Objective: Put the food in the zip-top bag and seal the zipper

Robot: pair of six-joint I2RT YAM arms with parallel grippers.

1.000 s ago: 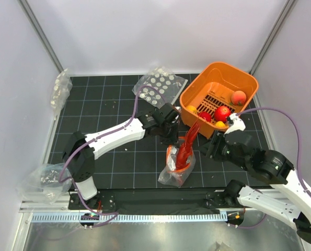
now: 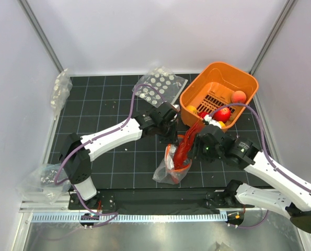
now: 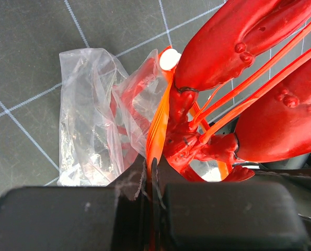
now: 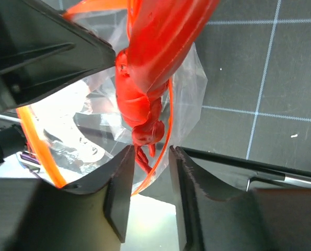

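Observation:
A red plastic lobster (image 2: 182,151) stands partly inside a clear zip bag (image 2: 166,171) with an orange zipper edge, its claws rising above the opening. My left gripper is shut on the bag's orange rim, seen clearly in the left wrist view. My right gripper is part open at the right side of the bag, its fingertips near the lobster's lower end and the bag's thin orange rim; nothing is clearly held between them.
An orange basket (image 2: 207,78) with several fruits stands behind the bag. A dotted clear bag (image 2: 160,83) lies at the back, other clear bags at the left. The left part of the tiled mat is clear.
My right gripper has moved leftward toward the bag and lobster. The bag shifted slightly left over the last second; my left gripper stays on its rim.

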